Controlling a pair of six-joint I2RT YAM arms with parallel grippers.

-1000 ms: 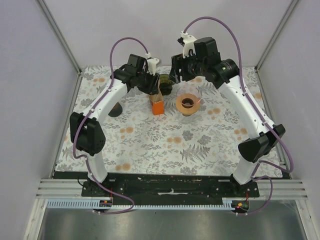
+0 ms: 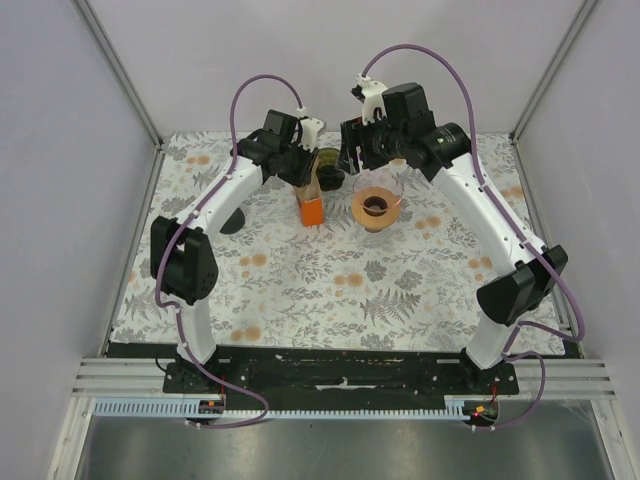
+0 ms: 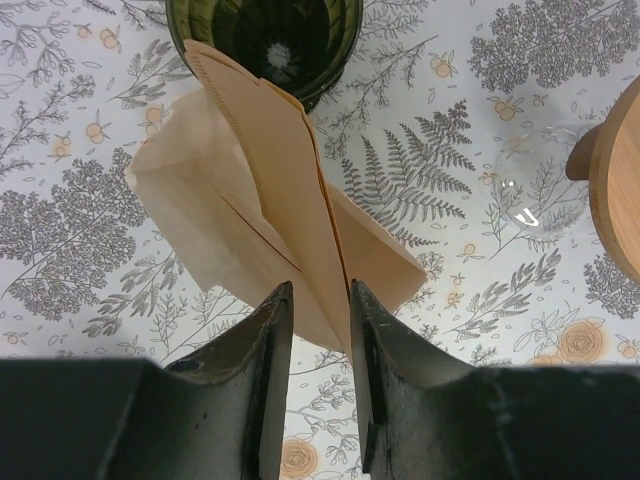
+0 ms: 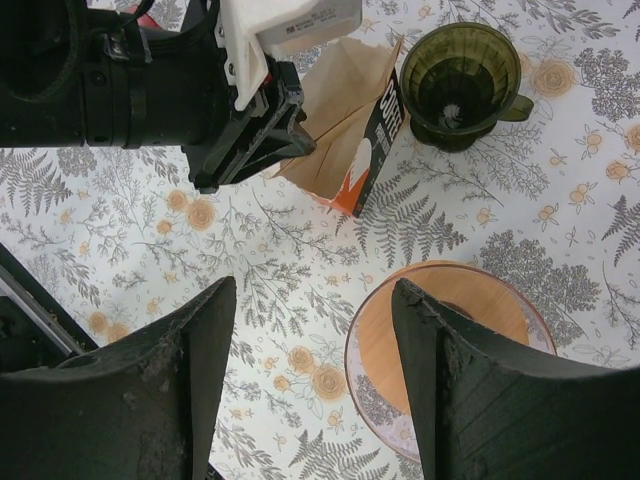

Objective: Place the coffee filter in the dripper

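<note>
The filter pack, an orange box (image 2: 311, 210) holding tan paper filters (image 3: 250, 200), stands left of centre. My left gripper is at the filters, fingers part open, a filter edge by its right finger; whether it grips paper is unclear. A clear dripper with a wooden collar (image 2: 375, 205) stands right of the box. My right gripper hangs open above, near the dripper, with nothing visible between its fingers.
A green cup (image 4: 460, 90) stands behind the box and dripper. A dark object (image 2: 232, 222) sits at the left under the left arm. The front of the table is clear.
My left gripper has shifted slightly, and the filter box has moved a little left with it. The right arm has moved very slightly.
</note>
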